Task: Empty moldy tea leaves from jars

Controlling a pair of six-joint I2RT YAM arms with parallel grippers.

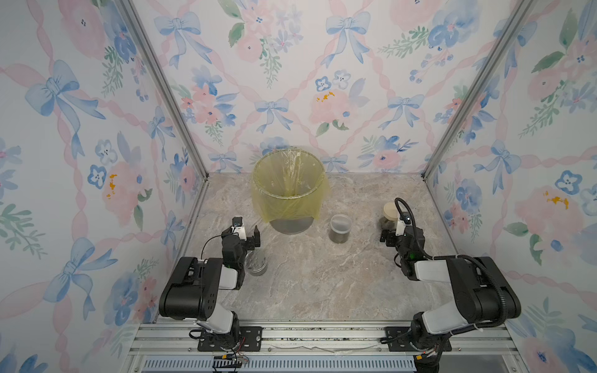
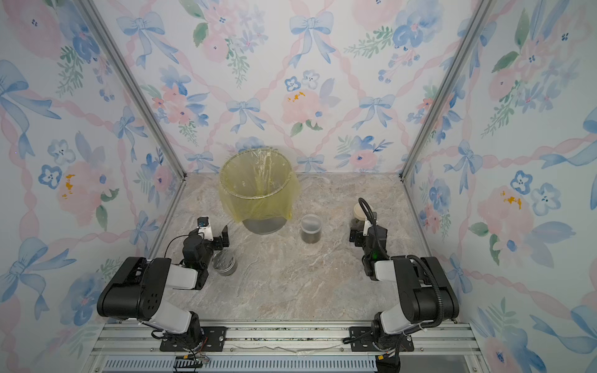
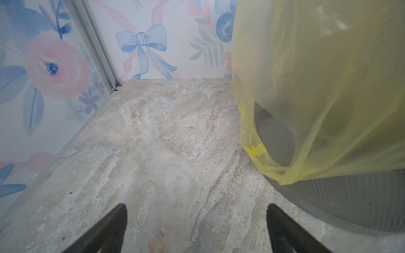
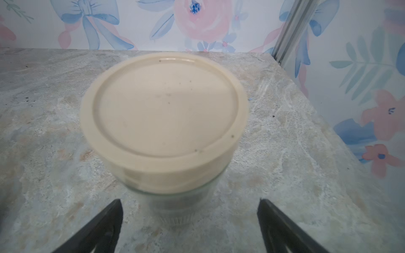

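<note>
A jar with a cream lid [image 4: 166,109] stands upright just beyond my right gripper, whose fingers are spread wide and empty. In the middle of the table is a clear jar [image 1: 339,228] with a frosted top and darker contents in its lower part. Another clear jar [image 2: 224,262] stands at the left, close beside the left arm and partly hidden by it. My left gripper is open over bare table, nothing between its fingers. A bin lined with a yellow bag [image 1: 289,186] stands at the back, to the right of the left gripper.
Patterned walls close off the back and both sides of the marbled table [image 1: 304,279]. The yellow bag [image 3: 320,84] hangs loosely over the mesh bin [image 3: 354,198]. Open table lies between the arms at the front, and the middle jar stands between the bin and the lidded jar.
</note>
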